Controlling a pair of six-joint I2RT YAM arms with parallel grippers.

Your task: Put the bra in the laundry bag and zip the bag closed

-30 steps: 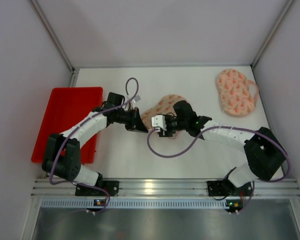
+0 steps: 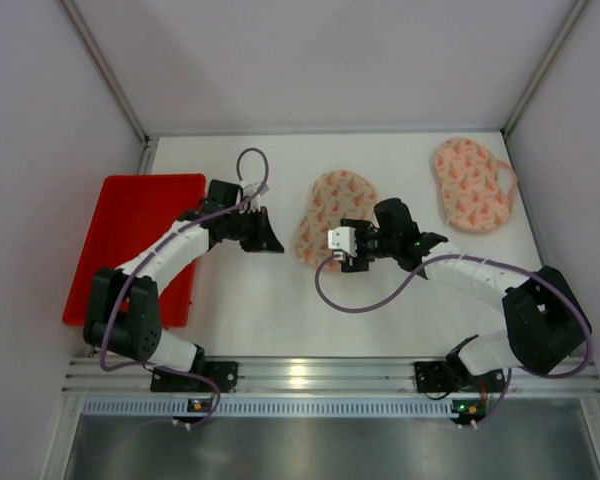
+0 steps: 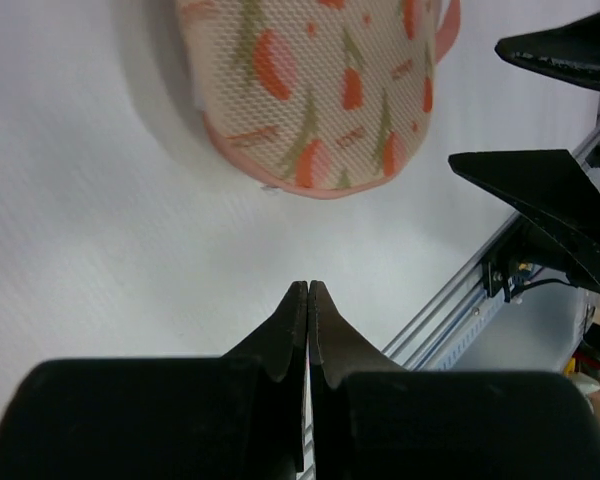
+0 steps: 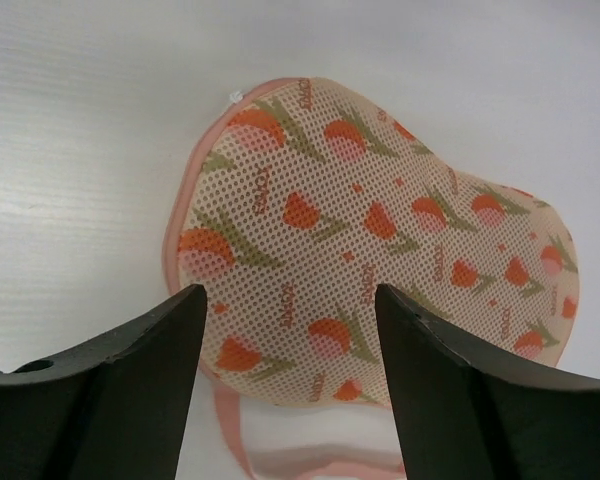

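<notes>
A peach mesh laundry bag (image 2: pixel 338 195) printed with orange fruit lies in the middle of the white table. It looks slightly rounded; whether anything is inside cannot be told, and no bra shows. A tiny pale piece (image 4: pixel 236 97), perhaps the zip pull, sits on its piped edge in the right wrist view. My left gripper (image 2: pixel 281 250) is shut just left of the bag, apart from it, with nothing showing between its fingertips. Over the bag's near part, my right gripper stands open, fingers spread above the mesh and nothing held.
A red bin (image 2: pixel 130 215) occupies the left side of the table. Another bag of the same print (image 2: pixel 473 185), with a strap loop, lies at the back right. Bare table (image 2: pixel 260 320) shows in front of the middle bag, and metal rails run along the front edge.
The left gripper has drawn back leftward from the bag's edge. My right gripper has shifted right and opened. The bag's left corner, earlier stretched toward the left gripper, now lies clear of it.
</notes>
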